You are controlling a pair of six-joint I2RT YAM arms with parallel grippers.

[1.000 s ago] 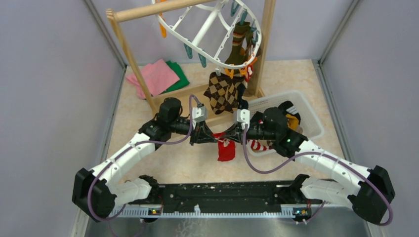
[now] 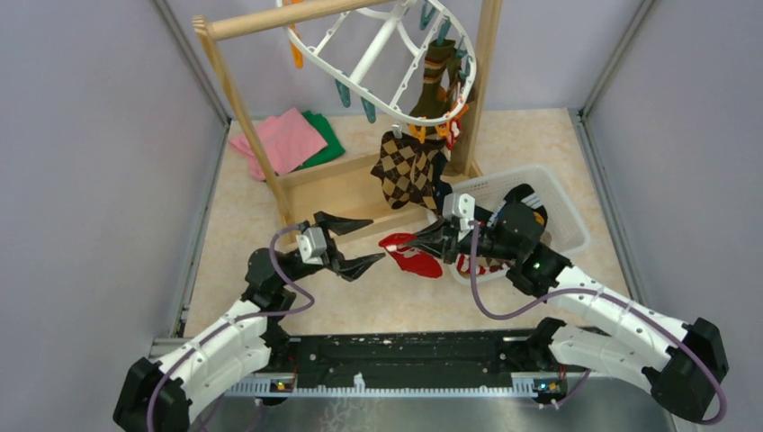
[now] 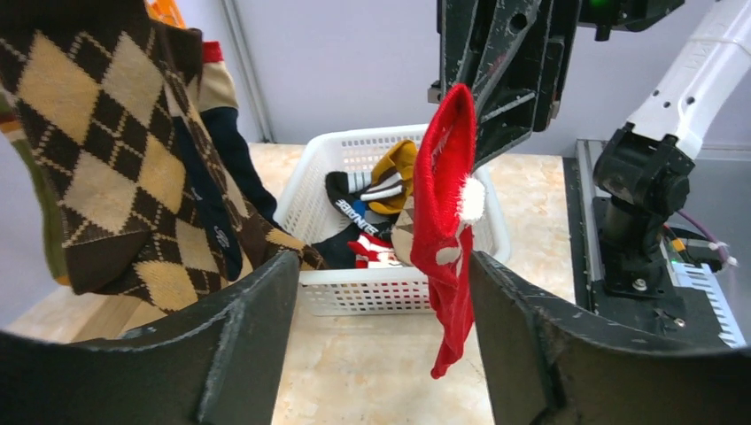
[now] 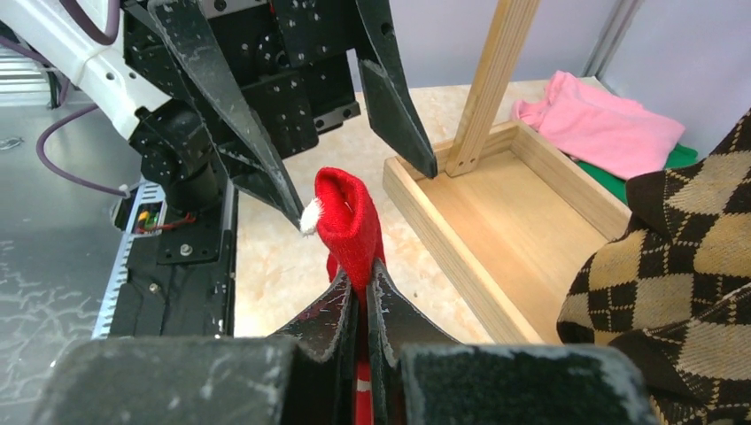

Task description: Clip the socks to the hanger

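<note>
My right gripper is shut on a red sock (image 4: 345,217) with a white tuft, which sticks up from between its fingers; the sock (image 2: 412,259) shows beside it in the top view. My left gripper (image 2: 369,240) stands open to the left of the sock, apart from it. In the left wrist view the red sock (image 3: 447,221) hangs between and beyond the left fingers. An argyle sock (image 2: 405,169) and other socks hang from orange and teal clips on the white hanger (image 2: 369,61).
A white basket (image 2: 565,211) of socks is under the right arm. A wooden frame with tray (image 4: 496,230) stands behind the grippers. Pink (image 2: 283,139) and green cloths lie at back left. The front table is clear.
My left gripper has let go of the red sock, opened and drawn back left. My right gripper has moved slightly right with the sock in it.
</note>
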